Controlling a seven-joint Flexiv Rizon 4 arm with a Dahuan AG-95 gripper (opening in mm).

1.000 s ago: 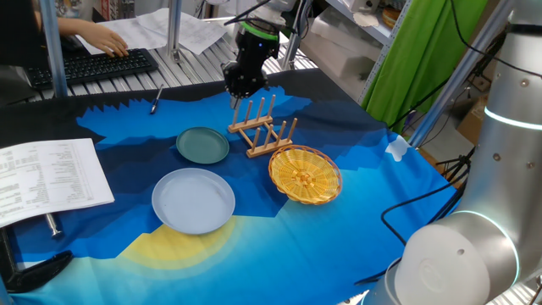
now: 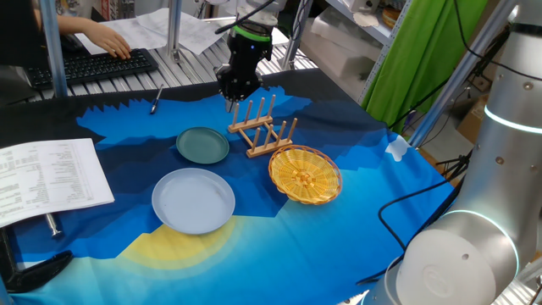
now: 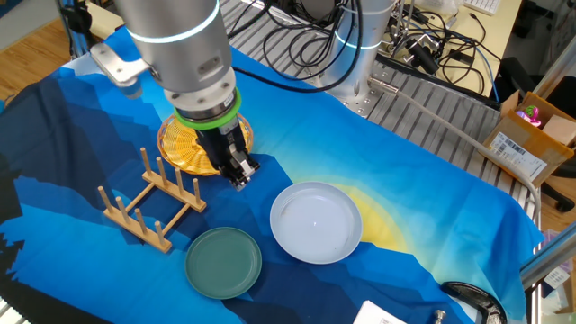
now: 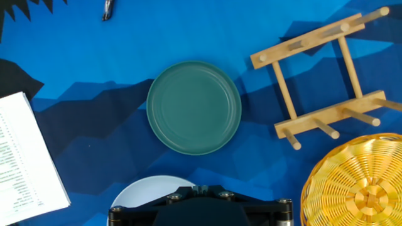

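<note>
My gripper (image 3: 246,175) hangs in the air above the table, its black fingers spread apart with nothing seen between them. In the wrist view its dark body spans the bottom edge. A dark green plate (image 4: 194,107) lies flat on the blue cloth near the middle of that view. The larger pale plate (image 2: 194,201) rests beside it, partly covered by the gripper in the wrist view. To the other side stands a wooden dish rack (image 4: 320,78) with upright pegs, empty. Close to the rack is a round yellow wicker basket (image 2: 305,174), also empty.
Printed sheets (image 2: 53,181) lie at one table edge, with a black clamp (image 2: 35,263) near them. A pen (image 2: 157,100) is on the cloth beyond the green plate. A person's hand (image 2: 107,39) is at a keyboard behind the table. Open cloth surrounds the plates.
In exterior view 1 the gripper has moved slightly left and down. The plates, rack and basket stay where they were.
</note>
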